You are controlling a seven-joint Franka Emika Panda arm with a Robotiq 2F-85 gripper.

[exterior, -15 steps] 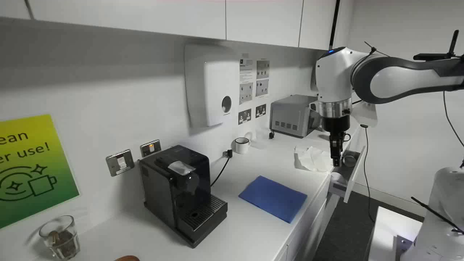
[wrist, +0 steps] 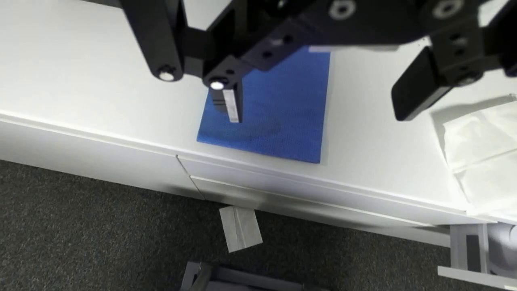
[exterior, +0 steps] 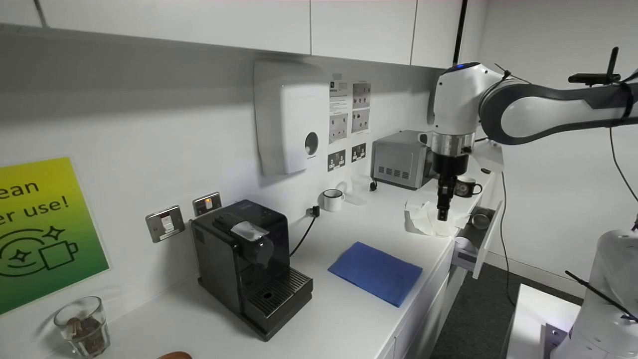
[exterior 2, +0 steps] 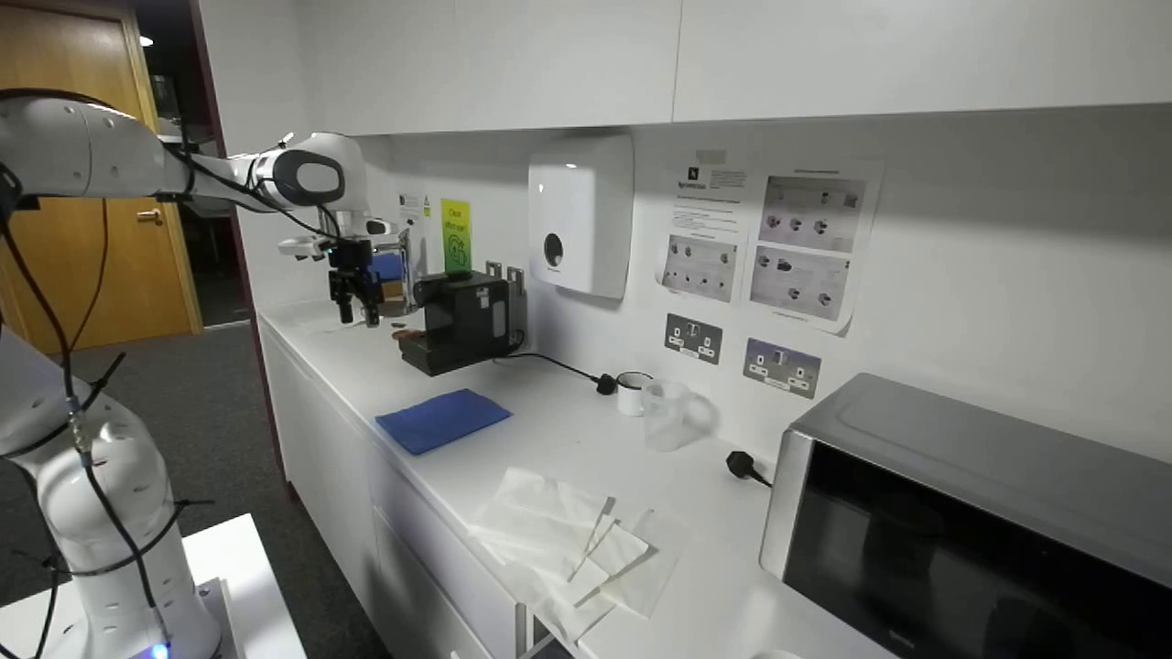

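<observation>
My gripper is open with nothing between its fingers, one finger (wrist: pixel 414 94) well apart from the other. It points down and hangs above the counter in exterior view 1. A folded blue cloth (exterior: pixel 375 272) lies flat on the white counter. In the wrist view this cloth (wrist: pixel 286 116) shows below the gripper, partly hidden by the left finger. Crumpled white paper sheets (exterior 2: pixel 549 522), with thin sticks on top, lie by the front edge. A drawer (exterior: pixel 487 242) near them stands pulled out, holding a round metallic item.
A black coffee machine (exterior: pixel 251 263) stands left of the cloth, with a glass (exterior: pixel 83 326) further left. A white mug (exterior: pixel 333 200) and a clear jug (exterior 2: pixel 665 415) are by the wall. The microwave (exterior 2: pixel 967 516) occupies the far end; a black mug (exterior: pixel 466 186) is near it.
The gripper has shifted left and slightly up in exterior view 1, and more of the black mug behind it now shows. The cloth, papers and drawer have not moved.
</observation>
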